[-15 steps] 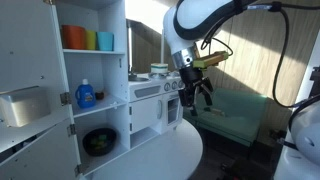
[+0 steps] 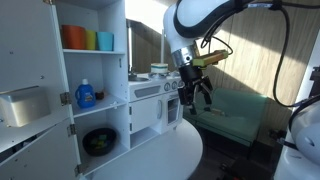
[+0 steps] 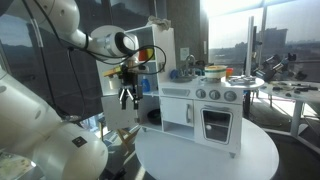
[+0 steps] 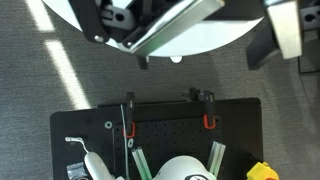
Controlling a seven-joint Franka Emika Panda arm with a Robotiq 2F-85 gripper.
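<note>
Above the white round table (image 2: 175,160), my gripper (image 2: 196,100) hangs pointing down in exterior view 1, to the right of the white toy kitchen (image 2: 140,115). The two fingers stand apart and no object shows between them, so it is open. From the other side, exterior view 2 has the same gripper (image 3: 129,99) in front of the shelf unit, left of the stove. Large dark gripper parts fill the top of the wrist view, with the table's white edge (image 4: 205,38) behind them.
A blue bottle (image 2: 86,95) stands on a shelf, with a black bowl (image 2: 99,141) below. Orange (image 2: 74,38) and teal (image 2: 105,41) cups sit higher up. A silver toaster-like box (image 2: 26,105) is at left. The oven (image 3: 216,126) is closed. Bare tabletop (image 3: 200,160) lies in front.
</note>
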